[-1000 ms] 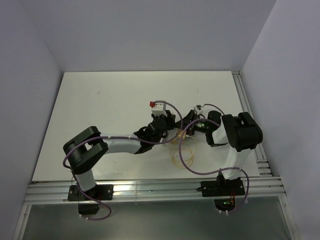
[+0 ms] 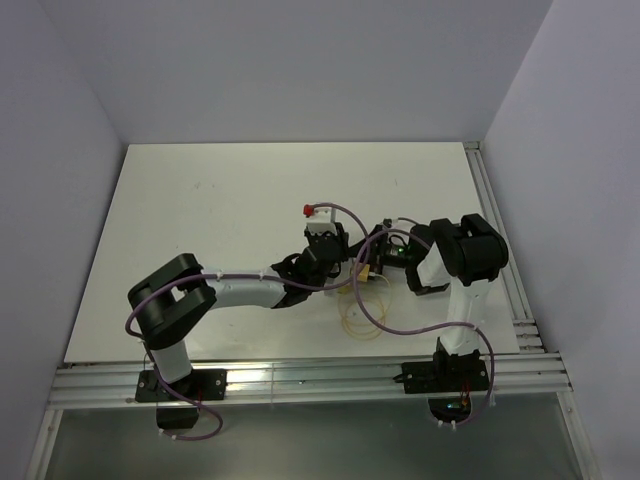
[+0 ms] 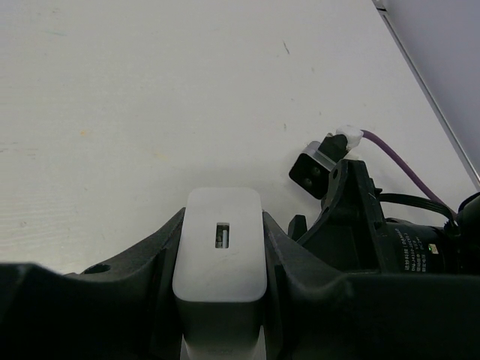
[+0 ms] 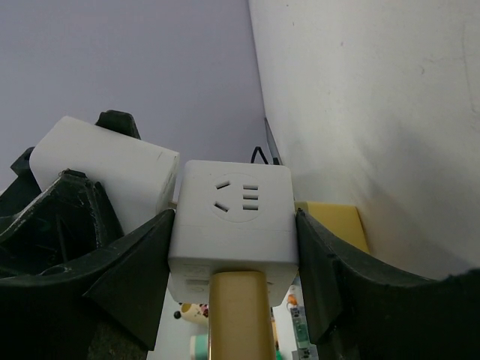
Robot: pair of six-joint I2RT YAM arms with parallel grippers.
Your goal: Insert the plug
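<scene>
In the left wrist view my left gripper is shut on a white block (image 3: pixel 222 251) with a small dark slot in its end. The right wrist view shows a white cube (image 4: pixel 232 191) with socket slots between the fingers of my right gripper. Both fingers lie close along its sides; whether they grip it I cannot tell. A yellow piece (image 4: pixel 240 315) stands before the cube, nearer the camera. The left gripper's white block (image 4: pixel 105 169) is close by at the left. Whether any prongs are engaged is hidden.
A thin yellow cable (image 2: pixel 362 325) lies coiled on the white table (image 2: pixel 220 200) below the grippers. Another yellow object (image 4: pixel 334 221) shows behind the cube. Purple cables (image 2: pixel 415 331) hang along the arms. The table's left and back are clear.
The left arm is nearly still.
</scene>
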